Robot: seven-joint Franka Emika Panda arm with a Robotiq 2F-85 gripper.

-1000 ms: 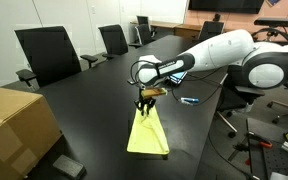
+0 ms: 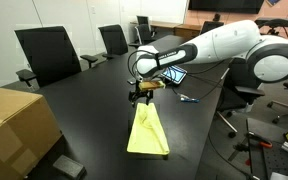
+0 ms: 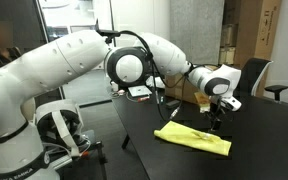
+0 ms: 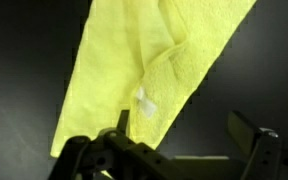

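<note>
A yellow cloth [image 2: 147,138] lies spread on the dark table, with a raised fold near its far end in exterior view 1. The fold and a small white label show on the cloth [image 4: 149,75] in the wrist view. Just above that far end hangs my gripper [image 2: 142,97], its fingers apart. In exterior view 2 the gripper [image 3: 215,123] is over the cloth [image 3: 192,138], near its rumpled part. The two dark fingers stand wide apart at the bottom of the wrist view, and nothing is held between them.
A cardboard box [image 2: 17,130] stands at the left edge of the table. A small dark object [image 2: 69,166] lies near it. Office chairs [image 2: 46,50] line the far side. The table left of the cloth is otherwise clear.
A second ago the gripper was lower, at the cloth's far end. It rose slightly. The cloth looks unmoved.
</note>
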